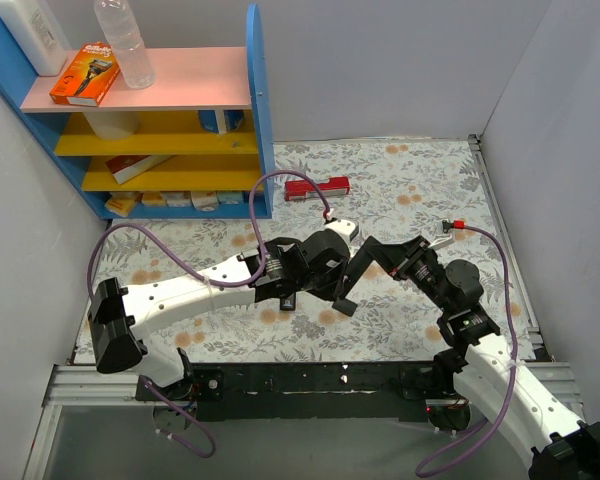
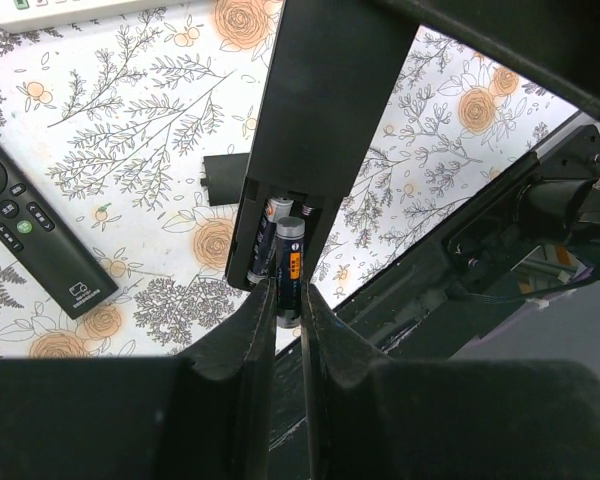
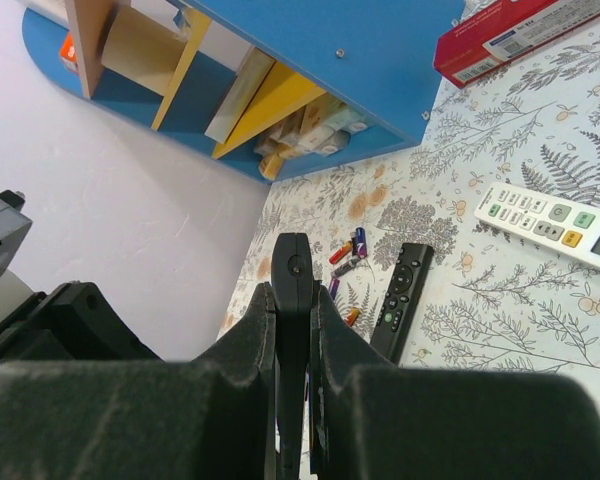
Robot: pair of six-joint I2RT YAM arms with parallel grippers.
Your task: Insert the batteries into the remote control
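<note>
In the left wrist view my left gripper is shut on a dark battery (image 2: 290,262), held by its lower part. It hangs in front of the open battery compartment of a black remote (image 2: 325,100); whether it touches the bay cannot be told. One battery (image 2: 267,235) lies in the compartment's left bay, and a metal spring (image 2: 307,210) shows in the right bay. My right gripper is shut on this remote (image 3: 294,270), seen edge-on in the right wrist view and held up off the table. The black battery cover (image 2: 225,179) appears beyond it.
A second black remote (image 3: 402,295) and a white remote (image 3: 550,222) lie on the patterned cloth. Several loose batteries (image 3: 348,252) lie near the black one. A red box (image 1: 317,188) sits by the blue shelf (image 1: 261,110). The cloth's right side is free.
</note>
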